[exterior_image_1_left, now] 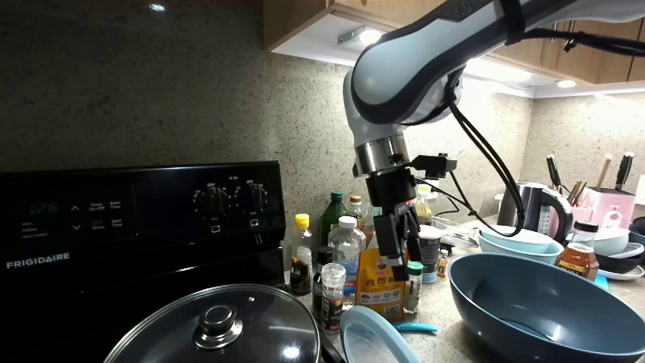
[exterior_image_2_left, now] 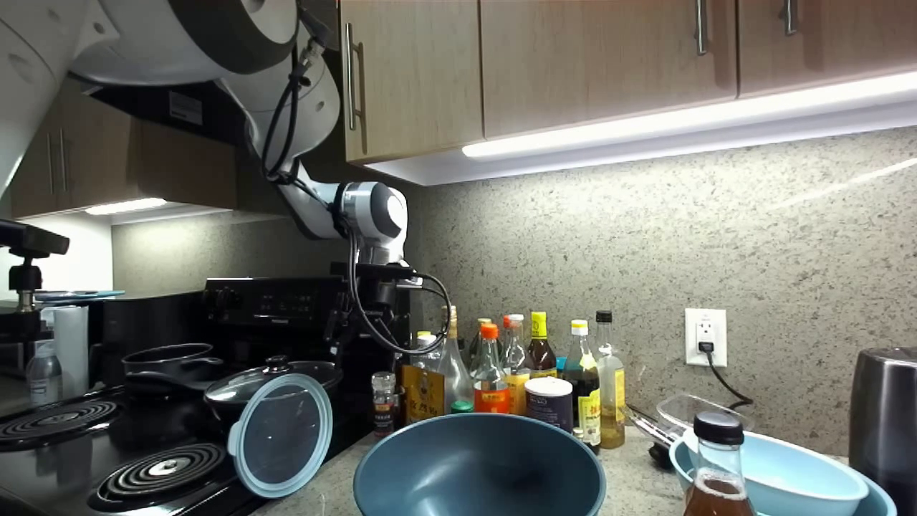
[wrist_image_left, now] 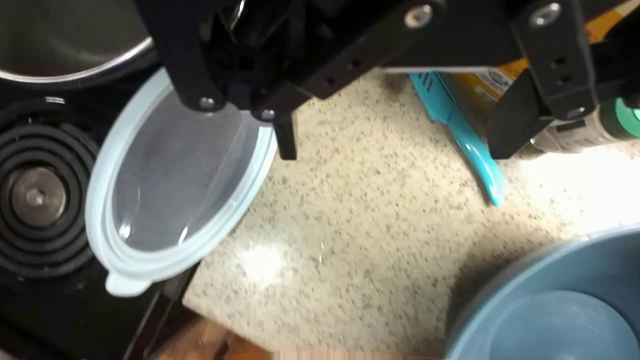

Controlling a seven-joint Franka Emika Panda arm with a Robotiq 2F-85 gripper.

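My gripper is open above the counter, its two fingers wide apart with only bare counter and part of a turquoise-handled utensil (wrist_image_left: 463, 135) in the space below. In exterior view 1 the gripper (exterior_image_1_left: 407, 261) hangs in front of the yellow spice packet (exterior_image_1_left: 379, 290) and covers part of it. A round lid with a pale blue rim (wrist_image_left: 180, 174) leans at the edge between stove and counter, left of the fingers in the wrist view. The large blue bowl (exterior_image_1_left: 544, 302) sits to the right, and its inside looks empty from above.
Bottles and jars crowd the wall behind, among them a green-capped shaker (exterior_image_1_left: 412, 287) and a pepper grinder (exterior_image_1_left: 332, 296). On the stove stands a pan under a glass lid (exterior_image_1_left: 260, 326). Bare counter (wrist_image_left: 348, 240) lies between the blue-rimmed lid and the bowl.
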